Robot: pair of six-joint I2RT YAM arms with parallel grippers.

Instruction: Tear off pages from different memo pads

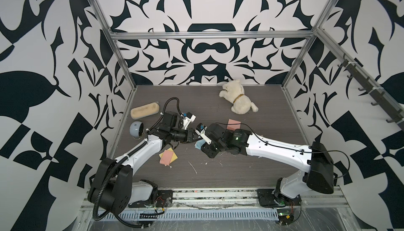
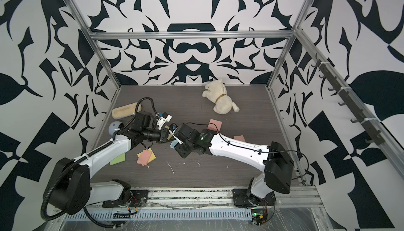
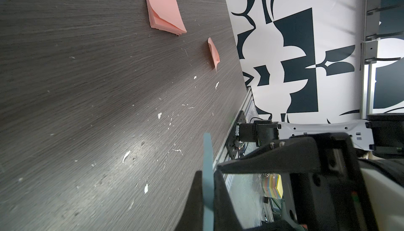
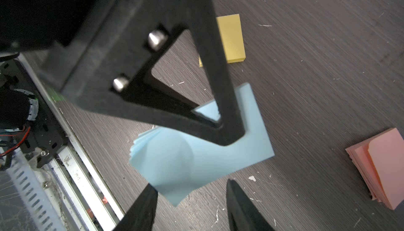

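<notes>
A light blue memo pad is in front of the right wrist camera, held by black fingers of a gripper; in the left wrist view it shows edge-on at the fingertips of my left gripper, which is shut. My right gripper (image 1: 202, 135) meets it at the table's middle, open, with its fingertips low in its wrist view. A pink pad (image 3: 164, 7) with a lifted top sheet and a loose pink sheet (image 3: 213, 54) lie to the right. Yellow (image 4: 229, 37) and pink (image 4: 378, 163) pads also lie on the table.
A white plush dog (image 1: 237, 98) lies at the back right. A beige oblong object (image 1: 144, 111) and a grey rounded object (image 1: 136, 129) are at the left. A green pad (image 2: 117, 158) lies front left. The front right table is largely clear.
</notes>
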